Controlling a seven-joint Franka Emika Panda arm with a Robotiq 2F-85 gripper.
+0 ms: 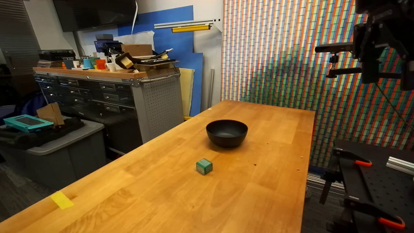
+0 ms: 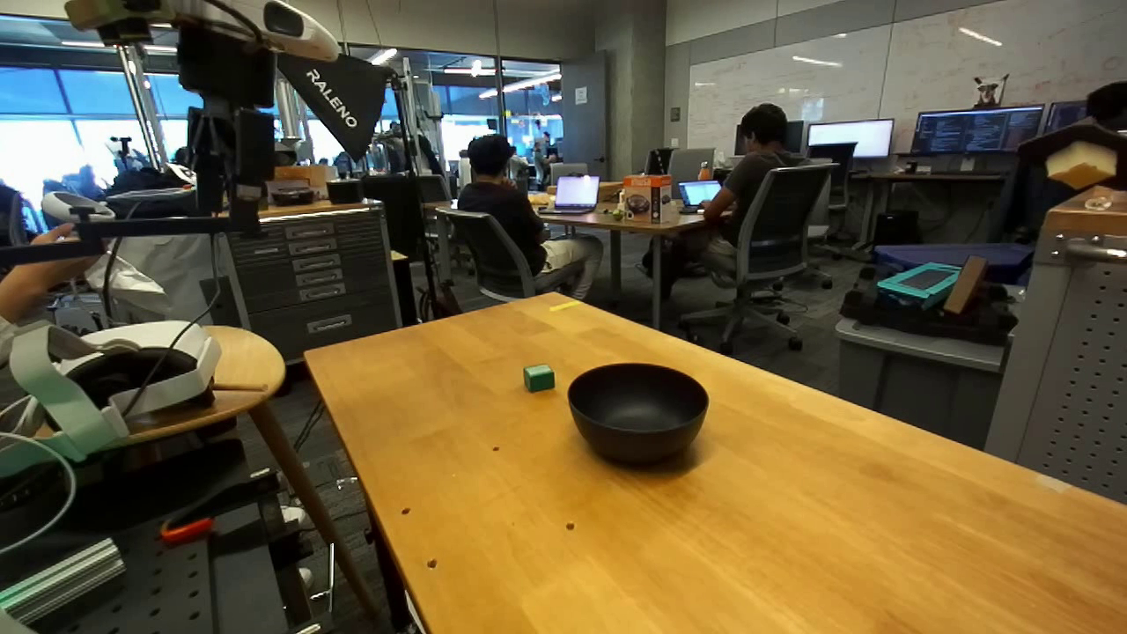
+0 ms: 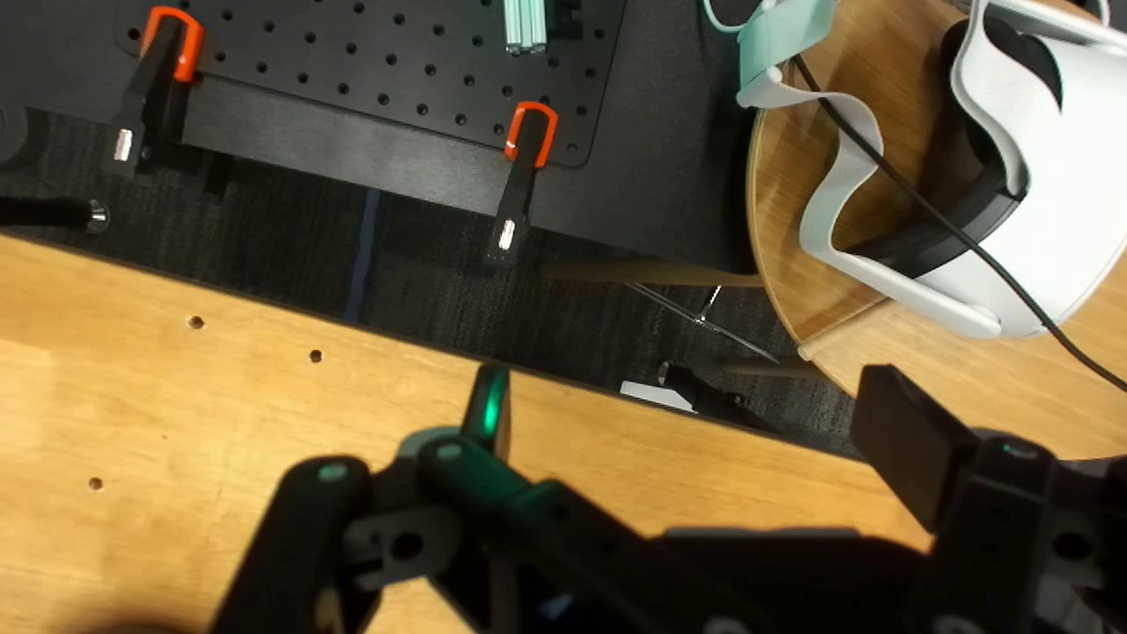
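Observation:
A small green cube (image 1: 204, 166) (image 2: 539, 379) rests on the wooden table (image 1: 256, 202). Close to it, with a gap between, a black bowl (image 1: 227, 133) (image 2: 638, 413) stands upright; its visible inside looks empty. High above the table's side edge hangs my gripper, well away from both. Its fingers (image 3: 494, 407) are wide apart in the wrist view, and only table and floor show between them. The cube is outside the wrist view, while a dark blur at the bottom left may be the bowl's rim.
Beside the table stands a black perforated bench (image 3: 349, 63) with orange-tipped clamps (image 3: 528, 137). A round stool (image 3: 787, 243) holds a white headset (image 3: 1057, 201). Yellow tape (image 1: 62, 200) marks one table edge. Most of the tabletop is bare.

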